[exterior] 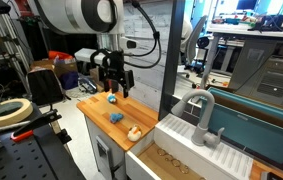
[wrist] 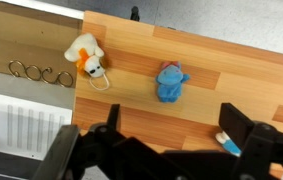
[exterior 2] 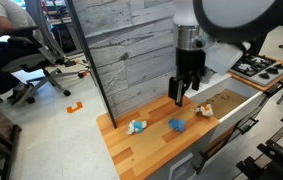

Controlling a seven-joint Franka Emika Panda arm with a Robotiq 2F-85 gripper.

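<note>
Over the wooden counter my gripper (exterior: pixel 117 88) hangs open, pointing down, with nothing between its fingers. Below it lies a small blue toy (exterior: pixel 117 118), seen whole in the wrist view as a blue plush (wrist: pixel 170 82) ahead of the fingers. An orange and white plush (wrist: pixel 86 54) with a thin loop of string rests near the counter's edge by the drawer. On the other side, a blue and white item (exterior 2: pixel 136 127) lies apart on the wood; one finger partly covers this blue and white item (wrist: pixel 228 143) in the wrist view.
An open drawer (exterior: pixel 176 165) holding several rings adjoins the counter. A white sink drainer (exterior: pixel 211 145) with a grey faucet (exterior: pixel 196 98) stands beyond it. A wall panel (exterior 2: pixel 141 70) rises along the counter's back. Bare wood separates the toys.
</note>
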